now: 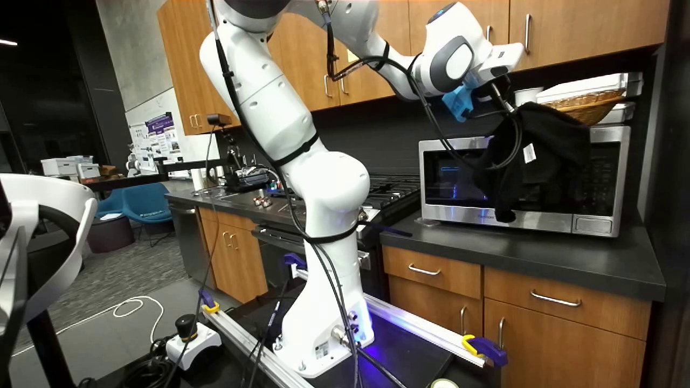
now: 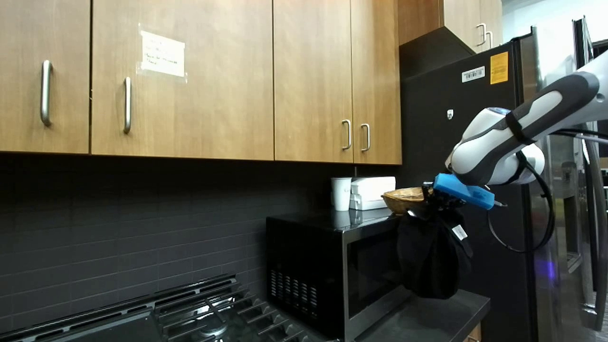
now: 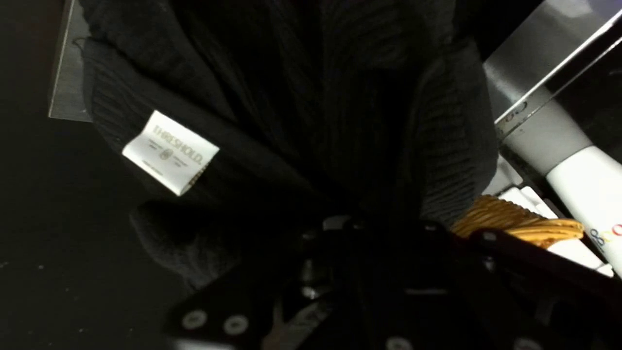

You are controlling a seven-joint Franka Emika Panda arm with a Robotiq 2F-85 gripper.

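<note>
A black knitted cloth [image 1: 544,152] with a white label hangs in folds in front of the microwave [image 1: 598,184]. My gripper [image 2: 436,199] is shut on the cloth's upper part, and the rest drapes below it in exterior view 2. Dark fabric [image 3: 280,116] fills most of the wrist view, its label [image 3: 170,152] readable at the left. The fingertips blend into the black cloth there, so the exact grip is hidden. In exterior view 1 the gripper itself is largely lost behind cable and cloth.
On the microwave's top stand a wicker basket [image 2: 403,199], a white cup [image 2: 341,194] and white containers [image 2: 371,191]. Wooden cabinets [image 2: 313,80] hang above. The stove [image 2: 211,316] lies left of the microwave, and a dark fridge [image 2: 456,131] rises at the right.
</note>
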